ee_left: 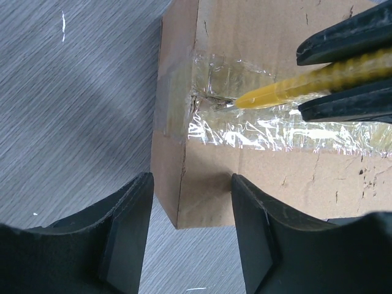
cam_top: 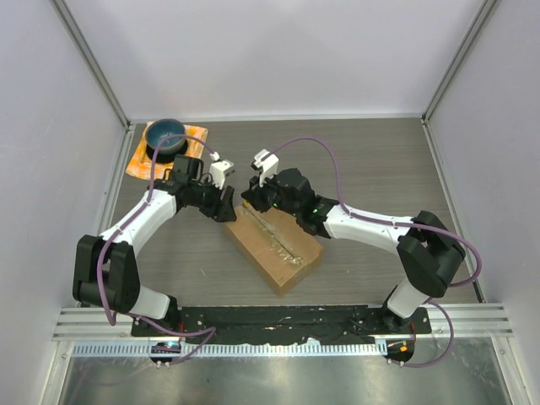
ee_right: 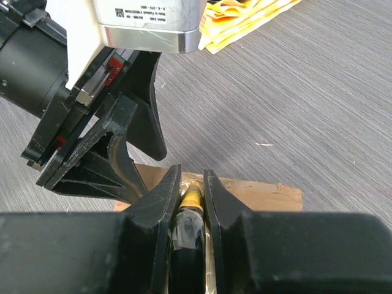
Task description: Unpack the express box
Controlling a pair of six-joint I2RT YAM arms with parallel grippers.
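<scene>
A taped cardboard box (cam_top: 270,246) lies slanted on the table's front half, clear tape (ee_left: 263,125) along its top seam. My right gripper is shut on a yellow and black pointed tool (ee_left: 275,93). In the left wrist view the tool's thin tip meets the tape, or hangs just over it, near the box's far-left edge. My left gripper is part open at that end of the box, its fingers (ee_left: 131,211) on either side of a corner. Whether they touch the cardboard I cannot tell.
A dark blue bowl (cam_top: 166,133) stands at the back left on an orange cloth (cam_top: 196,135). Grey table (cam_top: 363,160) lies bare at the back right. The two grippers are close together over the box end.
</scene>
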